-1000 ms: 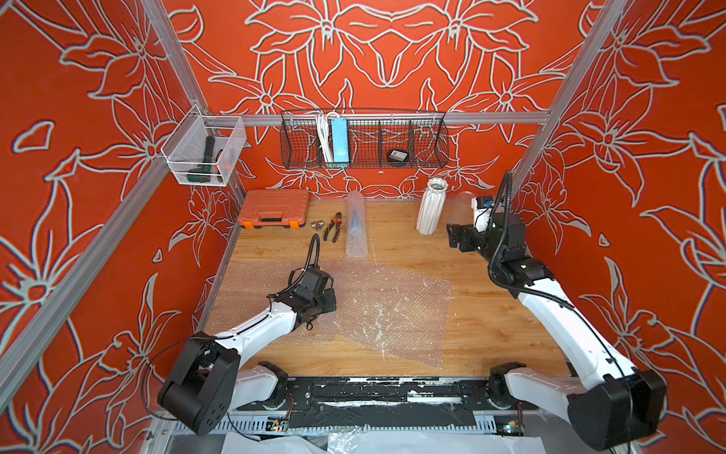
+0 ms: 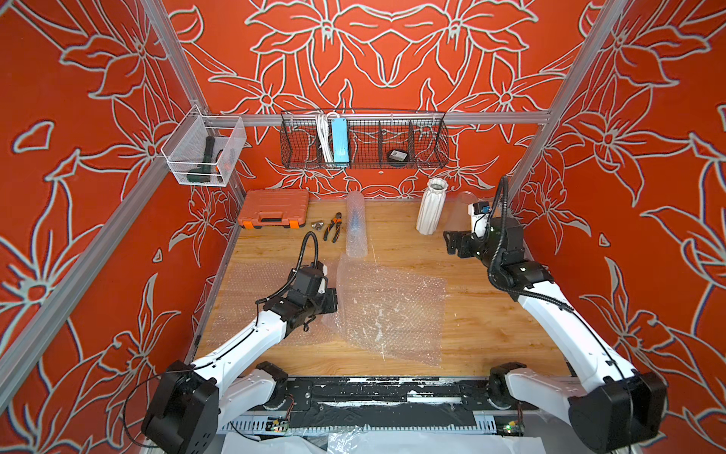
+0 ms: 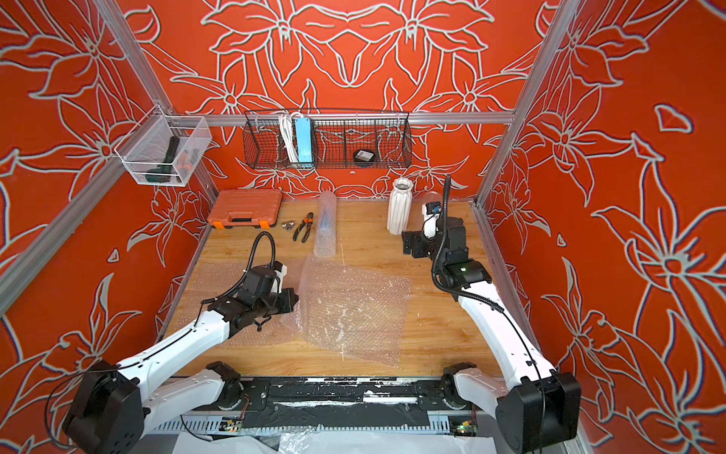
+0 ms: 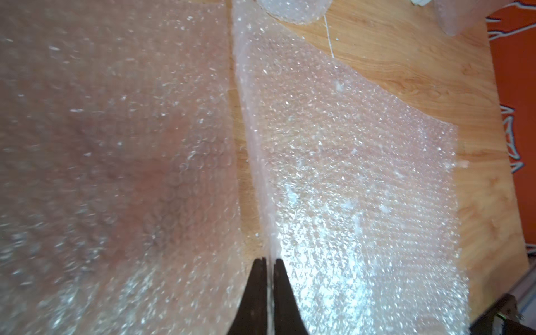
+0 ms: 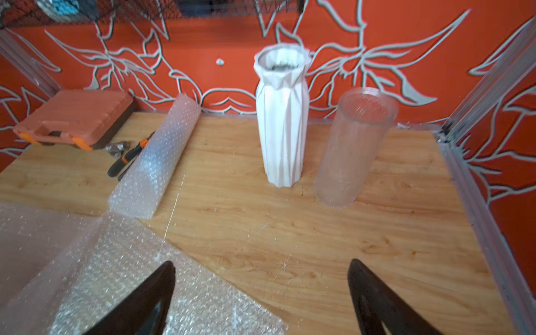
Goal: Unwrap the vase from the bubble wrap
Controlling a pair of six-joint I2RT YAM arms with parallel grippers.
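Note:
Two sheets of bubble wrap (image 2: 389, 317) lie flat across the front and middle of the table, with a raised fold between them. My left gripper is shut low over that fold, and a thin ridge of wrap shows at its fingertips. A white faceted vase (image 5: 282, 128) stands upright and bare at the back right, beside a clear cylinder (image 5: 351, 150). My right gripper hangs open in front of them, with nothing between its fingers. A rolled piece of bubble wrap (image 5: 150, 162) lies at the back centre.
An orange case (image 2: 273, 204), pliers (image 2: 332, 225) and a small metal part (image 2: 317, 224) sit at the back left. A wire basket (image 2: 363, 140) and a clear bin (image 2: 204, 155) hang on the walls. Bare wood is free at the right.
Over the last second my left gripper rose and moved slightly to the front right, and the front sheet's right edge shifted left and back. My right gripper has moved slightly toward the front left.

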